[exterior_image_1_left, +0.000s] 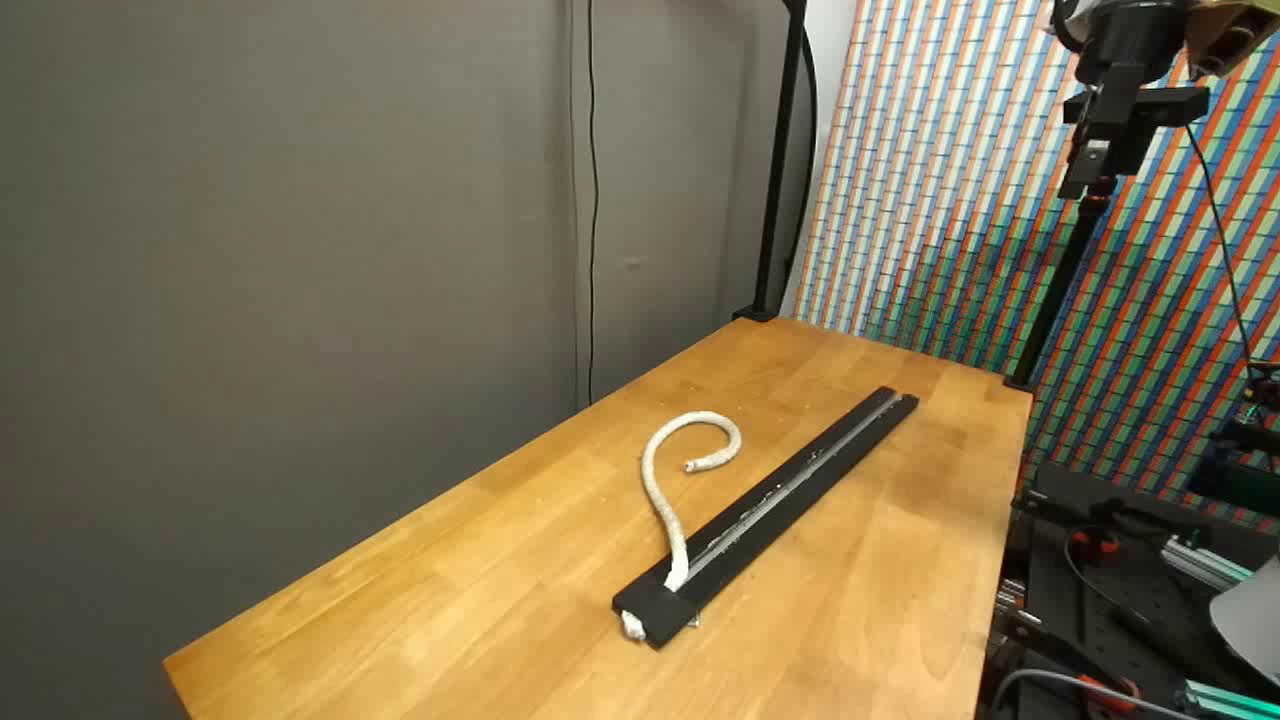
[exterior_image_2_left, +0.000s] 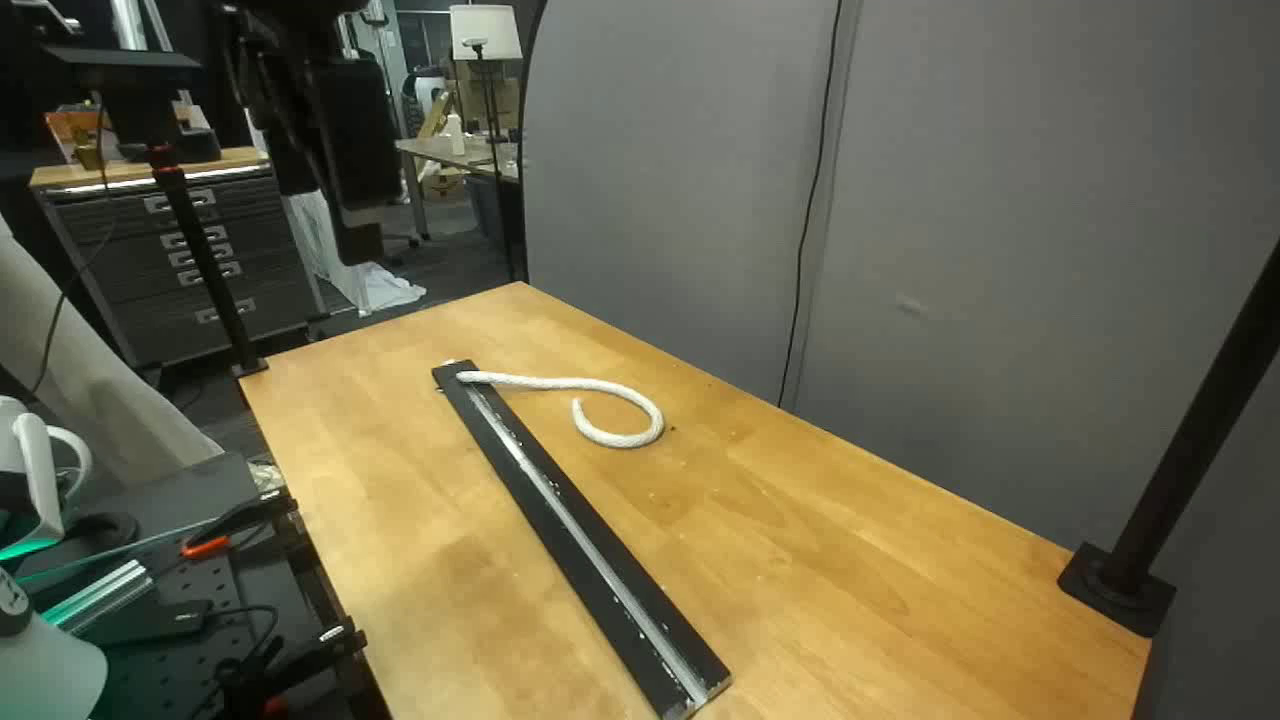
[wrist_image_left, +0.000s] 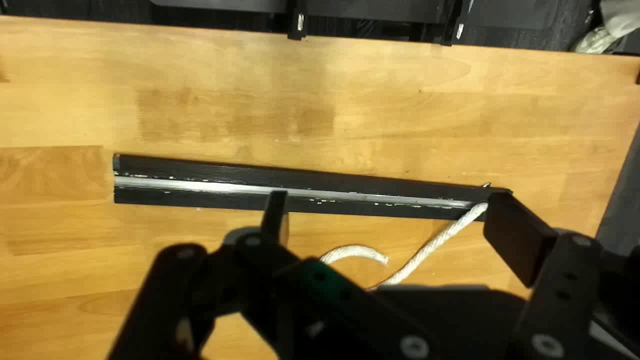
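A white rope (exterior_image_1_left: 659, 486) lies on the wooden table, curling into a hook with its free end bent back. Its other end sits at one end of a long black bar (exterior_image_2_left: 564, 534) that has a pale groove (exterior_image_2_left: 539, 482) running along its length. Most of the rope (exterior_image_2_left: 625, 391) rests beside the bar, outside the groove. High above the table hangs my gripper, well clear of both. Its fingers (wrist_image_left: 517, 237) stand wide apart in the wrist view, open with nothing between them. The gripper's body hides part of the rope's curl there.
The wooden table (exterior_image_1_left: 480, 576) is otherwise clear around the bar. Black posts (exterior_image_2_left: 1188, 444) rise from its corners, and a grey wall (exterior_image_1_left: 360, 240) runs along one side. Clamps and cables (exterior_image_2_left: 258, 642) crowd the opposite edge.
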